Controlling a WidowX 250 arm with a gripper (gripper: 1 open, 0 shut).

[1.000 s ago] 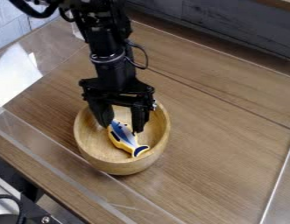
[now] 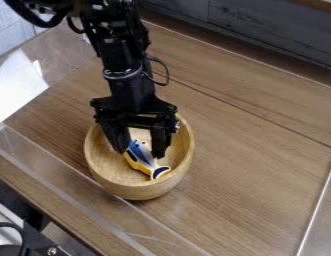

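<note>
A light wooden bowl [image 2: 109, 172] sits on the wooden table, holding a blue, white and yellow object [image 2: 150, 168] that slants across its inside. My black gripper [image 2: 138, 142] is over the bowl from behind, its fingers apart and low, at the upper end of the object. Whether the fingers touch it is unclear, and the arm partly hides the bowl's back.
The tabletop [image 2: 255, 140] is clear to the right and behind the bowl. A clear strip runs along the near left edge, and a grey wall stands at the back.
My gripper has moved slightly down toward the bowl during the last second. The bowl and the object in it look unmoved.
</note>
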